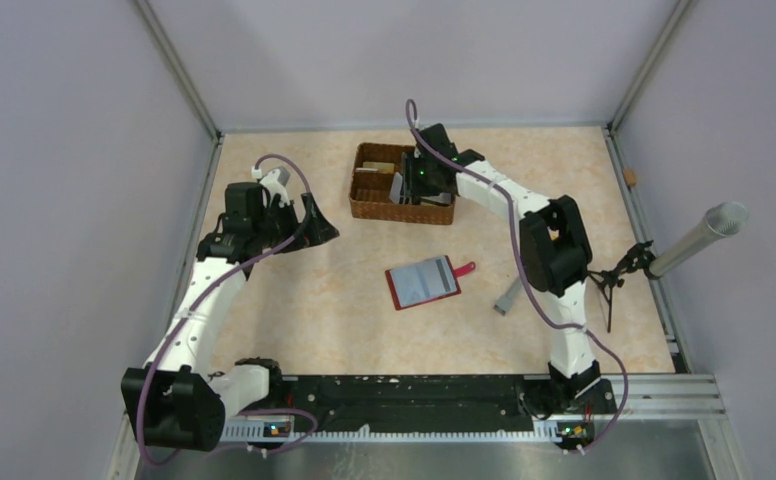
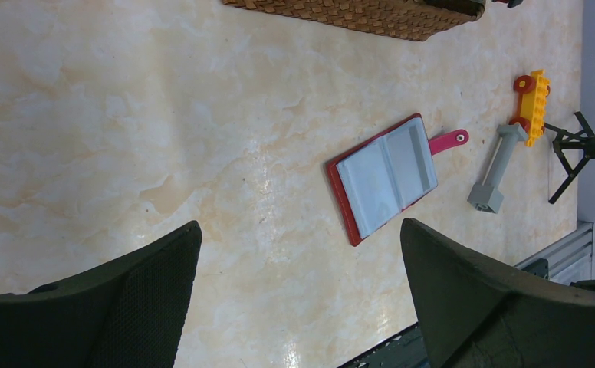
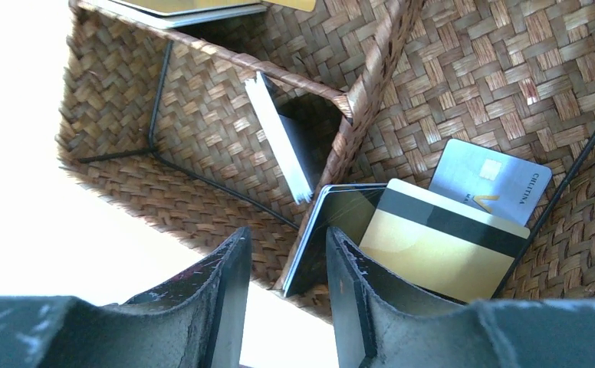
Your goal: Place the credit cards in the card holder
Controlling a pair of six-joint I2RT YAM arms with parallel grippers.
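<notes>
The brown wicker basket (image 1: pixel 374 211) stands at the back of the table, divided into compartments. In its right compartment a gold card with a dark stripe (image 3: pixel 432 238) overlaps a blue-grey card (image 3: pixel 494 176). A dark card (image 3: pixel 310 234) leans on edge against the basket wall beside them. A white card (image 3: pixel 275 134) stands tilted in the adjoining compartment, and more cards (image 3: pixel 195 11) lie beyond. My right gripper is over the basket, fingers apart. The dark card's edge shows between them, not gripped. My left gripper (image 1: pixel 319 220) is open and empty, left of the basket.
A red-backed flat board (image 1: pixel 423 283) with a pale top and a pink handle lies in front of the basket. To its right are a grey block piece (image 1: pixel 507 296), a yellow toy (image 2: pixel 536 107) and a black tripod (image 2: pixel 582 146). Front-left table is clear.
</notes>
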